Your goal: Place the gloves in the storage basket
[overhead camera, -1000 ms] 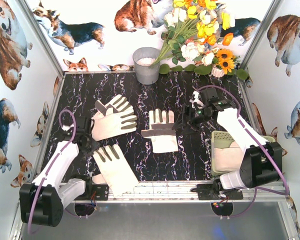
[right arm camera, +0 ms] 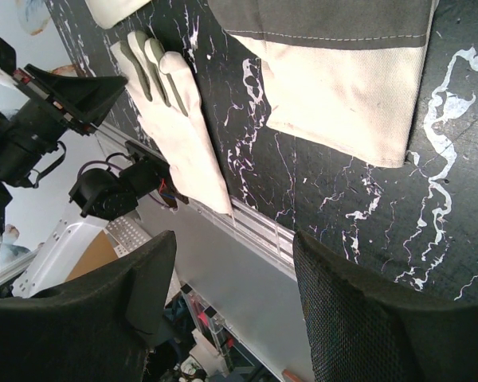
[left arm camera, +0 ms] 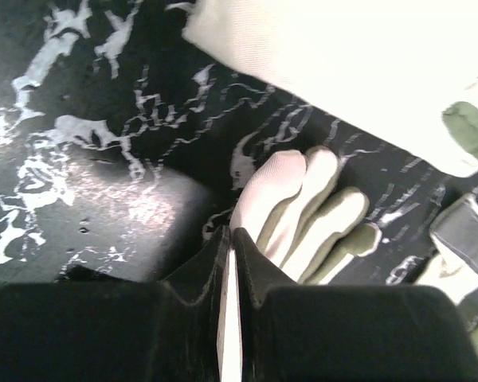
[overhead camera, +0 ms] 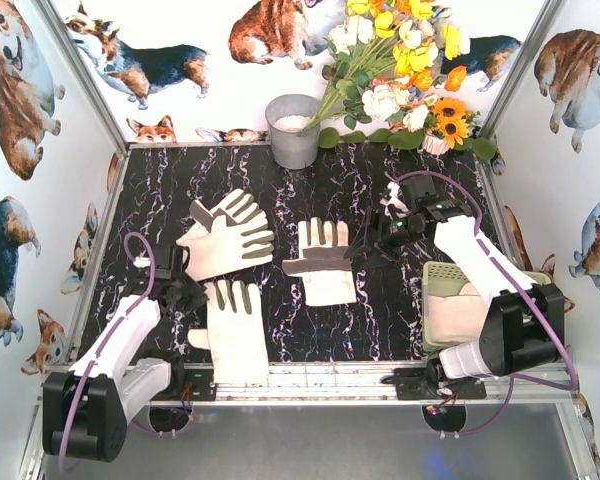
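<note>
Cream gloves with olive-striped fingers lie on the black marble table: a pair at back left [overhead camera: 230, 245], one in the middle with a grey band [overhead camera: 325, 285], one at front left [overhead camera: 235, 335]. My left gripper [overhead camera: 195, 295] is shut at the fingers of the front-left glove [left arm camera: 283, 207], whose edge runs under the fingertips; whether it grips that edge is unclear. My right gripper [overhead camera: 365, 240] stands open beside the middle glove [right arm camera: 342, 103], nothing between its fingers. The green storage basket [overhead camera: 435, 270] at front right holds cream cloth, partly hidden by the right arm.
A grey bucket [overhead camera: 293, 140] and flowers [overhead camera: 410, 70] stand along the back wall. Bare table shows between the left and middle gloves and at back left. Metal rails [overhead camera: 310, 380] edge the front.
The left gripper has moved right and toward the front, and the front-left glove's finger end has swung right, so it lies straighter. The right arm is unchanged.
</note>
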